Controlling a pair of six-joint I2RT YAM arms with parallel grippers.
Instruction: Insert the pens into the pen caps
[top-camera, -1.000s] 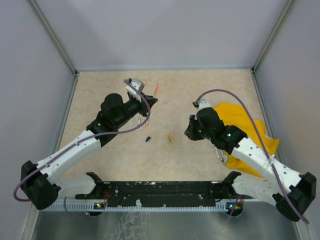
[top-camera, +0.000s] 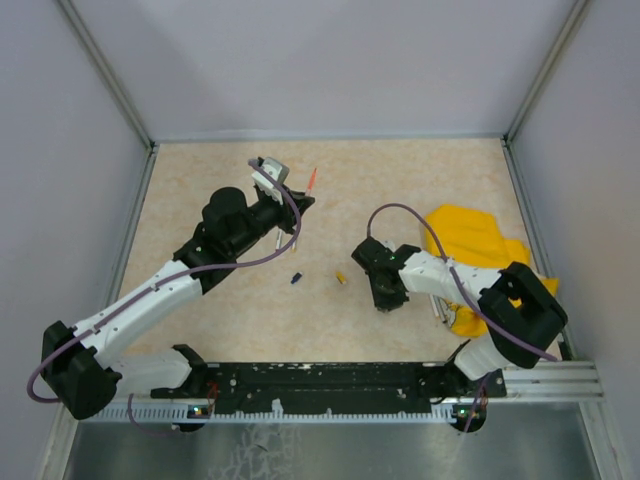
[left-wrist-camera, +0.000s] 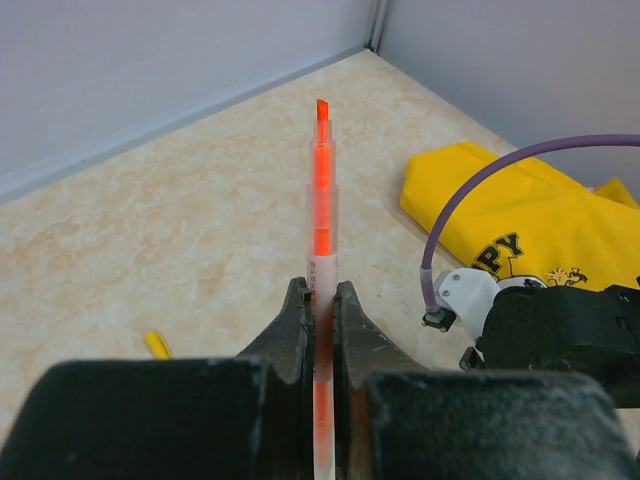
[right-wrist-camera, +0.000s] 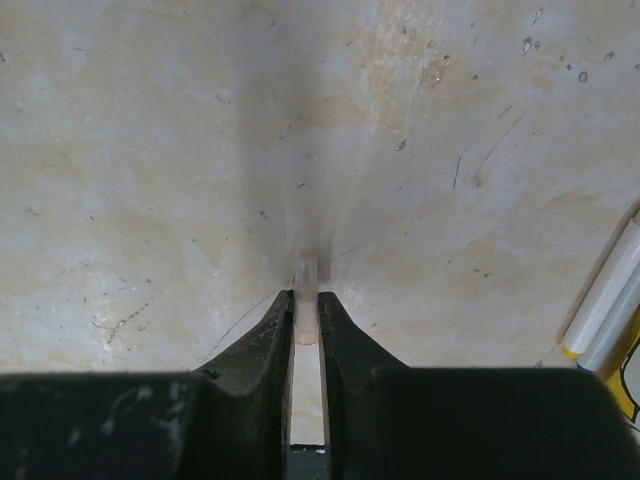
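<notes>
An orange pen with a clear, white-marked barrel (left-wrist-camera: 322, 215) stands upright in my left gripper, tip up. In the top view, that gripper (top-camera: 307, 200) is raised over the left half of the table, the pen (top-camera: 312, 180) showing above it. My right gripper points down close to the tabletop, shut on a small whitish, see-through piece (right-wrist-camera: 306, 318); whether it is a cap or a pen end I cannot tell. A dark blue cap (top-camera: 296, 278) and a yellow cap (top-camera: 341, 278) lie on the table between the arms.
A yellow bag (top-camera: 470, 240) lies at the right. Beside it are white pens (right-wrist-camera: 603, 290), one with a yellow end. Another slim white pen (top-camera: 279, 239) lies near the left gripper. The table's back middle is clear.
My right arm has come down and toward the front middle of the table, its gripper ending lower and slightly left. The left arm and its pen stay still.
</notes>
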